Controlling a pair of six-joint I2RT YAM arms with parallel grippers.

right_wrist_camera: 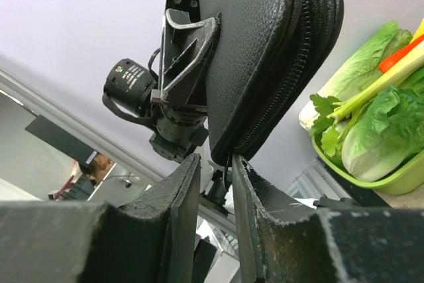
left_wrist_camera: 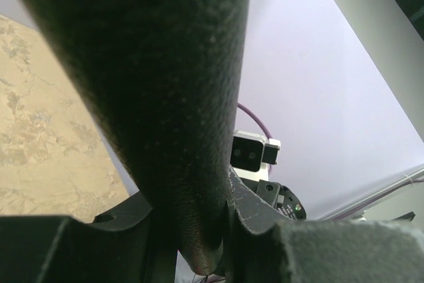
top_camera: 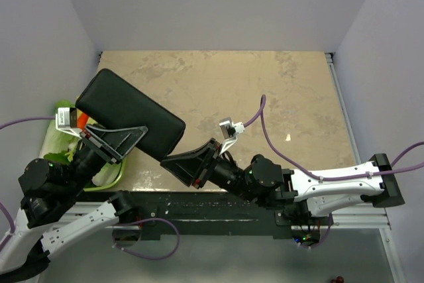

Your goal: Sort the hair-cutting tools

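A black zipped case (top_camera: 131,112) hangs tilted above the table, with my left gripper (top_camera: 135,137) shut on it. The case (left_wrist_camera: 159,77) fills much of the left wrist view between that gripper's fingers. In the right wrist view, the case's zipper (right_wrist_camera: 291,77) runs down its edge to the lower corner. A small zipper pull (right_wrist_camera: 227,171) dangles there. My right gripper is just under this corner, its fingers slightly apart with the pull hanging in the narrow gap, near the right finger. I cannot tell whether they touch the pull. No cutting tools are in view.
A green basket (right_wrist_camera: 361,182) of vegetables stands at the table's left side, partly beneath the left arm and the case. The beige tabletop (top_camera: 265,111) is otherwise bare. Purple cables (top_camera: 268,138) trail over the right arm.
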